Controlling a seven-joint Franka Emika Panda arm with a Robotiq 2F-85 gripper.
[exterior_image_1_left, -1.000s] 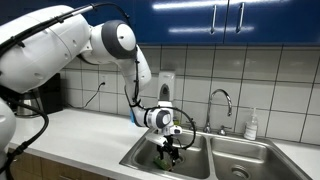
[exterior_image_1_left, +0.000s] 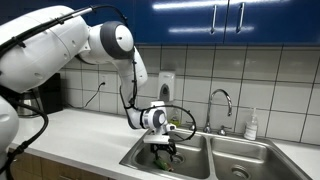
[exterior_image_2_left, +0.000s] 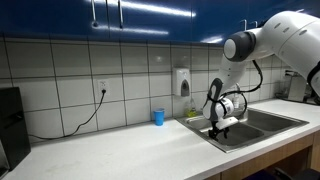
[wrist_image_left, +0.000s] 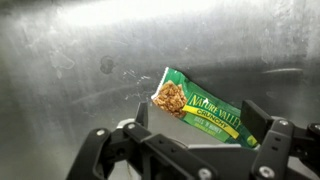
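Note:
A green Nature Valley granola bar wrapper (wrist_image_left: 205, 108) lies flat on the grey metal sink floor (wrist_image_left: 100, 60) in the wrist view. My gripper is over it with its two black fingers spread well apart, and the bar shows between and beyond them. Part of the wrapper's lower right end is covered by the right finger. In exterior view 1 the gripper (exterior_image_1_left: 163, 148) hangs inside the left basin. A small green patch shows in that basin, too small to make out clearly.
The double-basin sink (exterior_image_1_left: 195, 158) has a faucet (exterior_image_1_left: 222, 108) behind it and a soap bottle (exterior_image_1_left: 252, 125) at the back right. White counter (exterior_image_1_left: 85, 138) stretches clear to the left. A blue cup (exterior_image_2_left: 159, 117) stands near the wall.
The gripper and wrist have turned a little and shifted slightly left over the left basin. The sink and the things around it look the same.

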